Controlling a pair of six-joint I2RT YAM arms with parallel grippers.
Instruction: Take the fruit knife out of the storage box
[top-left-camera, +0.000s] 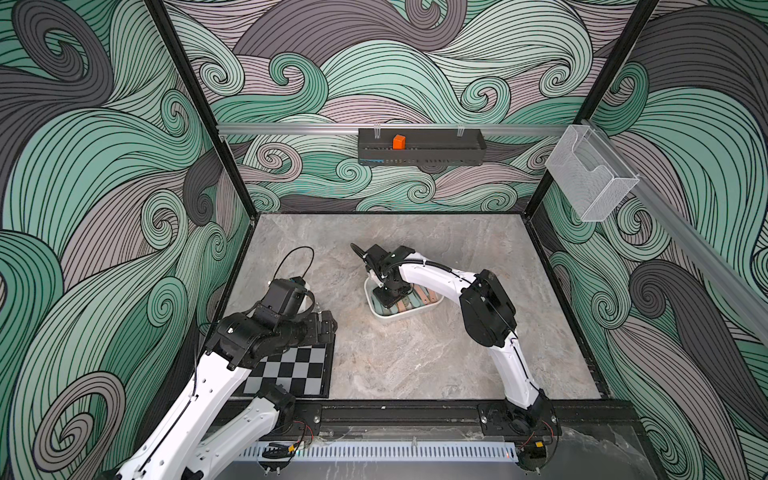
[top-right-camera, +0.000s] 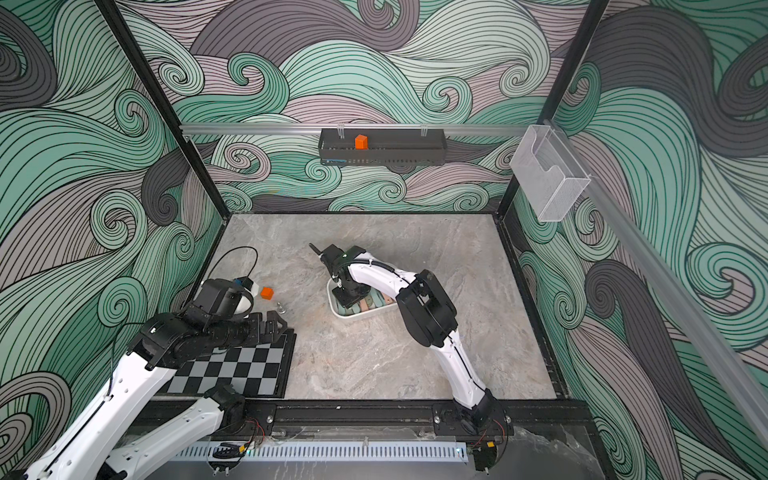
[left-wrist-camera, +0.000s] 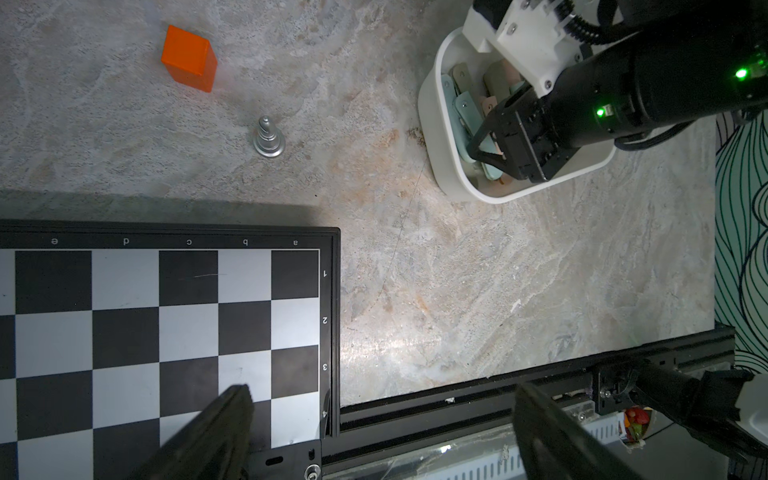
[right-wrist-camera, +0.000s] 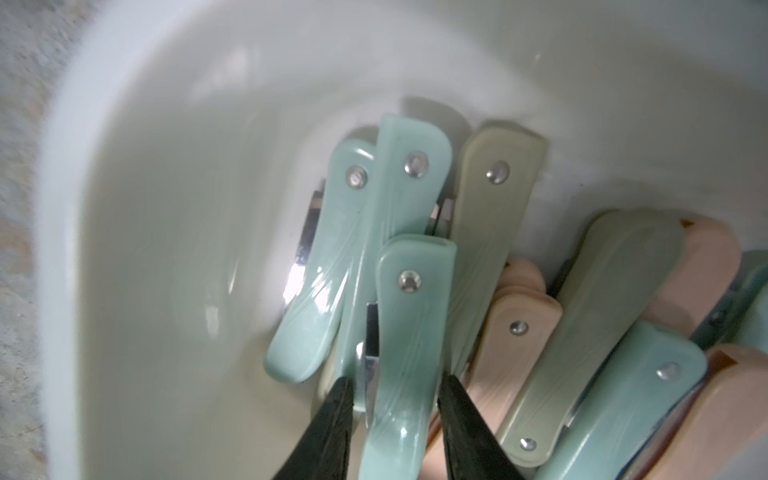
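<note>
A white storage box (left-wrist-camera: 436, 136) holds several folded knives with mint, olive and pink handles. In the right wrist view my right gripper is down inside the box, part open, its fingertips on either side of a mint-handled knife (right-wrist-camera: 412, 336) lying on top of others. Whether it presses on the handle I cannot tell. My left gripper (top-right-camera: 264, 326) hangs above the chessboard's far edge, left of the box, open with nothing between its fingers.
The chessboard (left-wrist-camera: 332, 336) lies at the front left. An orange block (left-wrist-camera: 188, 60) and a small silver piece (left-wrist-camera: 268, 140) stand left of the box. The table front right of the box is clear (top-left-camera: 480, 368).
</note>
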